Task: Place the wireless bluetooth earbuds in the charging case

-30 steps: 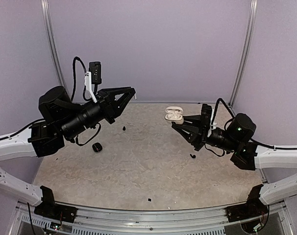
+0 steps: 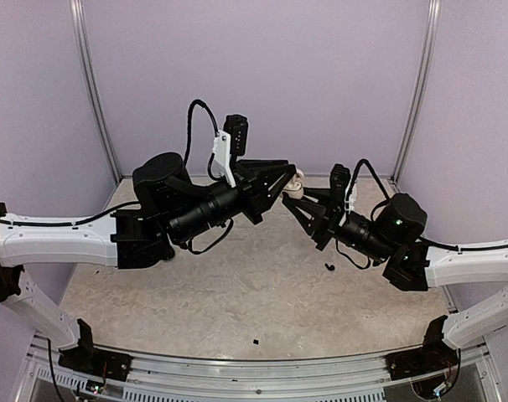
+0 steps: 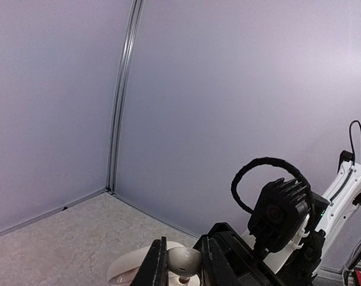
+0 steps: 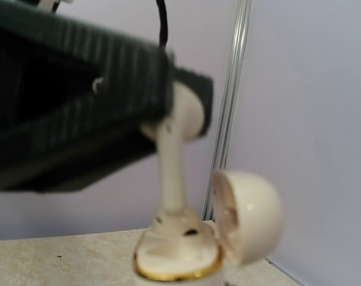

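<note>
In the right wrist view the white charging case with a gold rim has its rounded lid tipped open to the right. A white earbud is pinched between the left gripper's dark fingers; its stem points down and its lower end meets, or overlaps in view, the case top. Whether it is seated cannot be told. From above, my left gripper is at the case, partly covering it. My right gripper is shut on the case body, held above the table. The left wrist view shows the earbud's round head between the left fingers.
Below both arms the table is largely clear. A small black piece lies under the right arm and another dark bit near the front edge. The two grippers are very close together.
The left gripper has moved right, across to the case, and now covers part of it. The right gripper has shifted slightly left, and the case is turned a little.
</note>
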